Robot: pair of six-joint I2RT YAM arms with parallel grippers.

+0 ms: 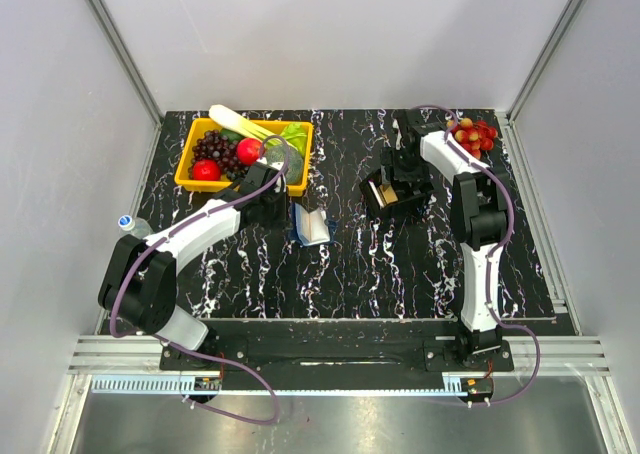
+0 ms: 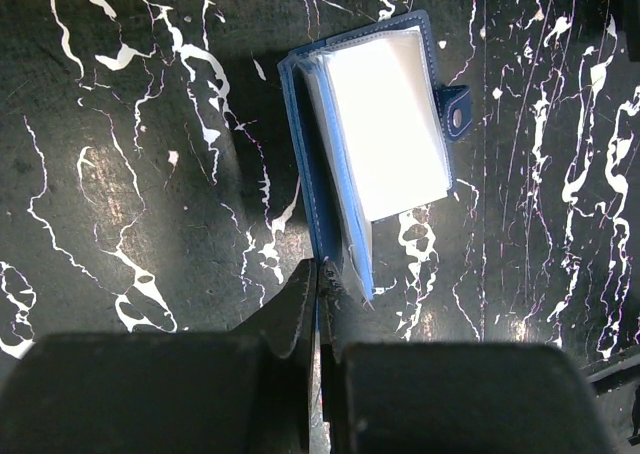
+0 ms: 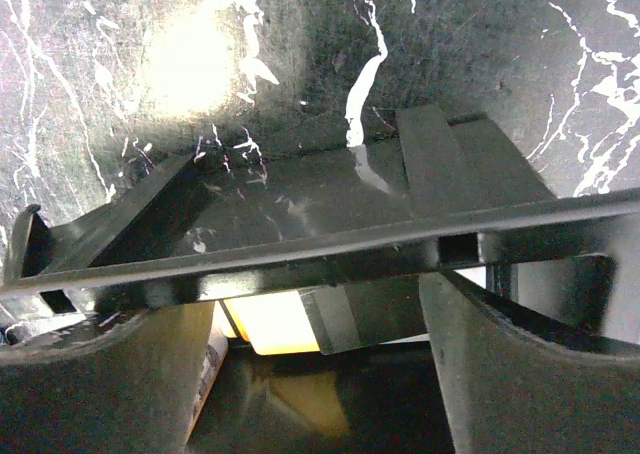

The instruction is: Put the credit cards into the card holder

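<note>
The open blue card holder [image 1: 312,226] with clear sleeves lies at mid-table; in the left wrist view its pages [image 2: 385,124] show white. My left gripper is shut at the holder's near left corner; whether an edge sits between its fingertips is unclear. A black box [image 1: 385,204] right of the holder holds cards, including a yellow one [image 3: 275,319]. My right gripper is open, its blurred fingers down at the box on either side of the cards, under a black rim bar.
A yellow crate [image 1: 182,174] of produce stands back left, a bottle [image 1: 135,225] at the left edge, red and orange fruit [image 1: 478,134] back right. The front middle of the table is clear.
</note>
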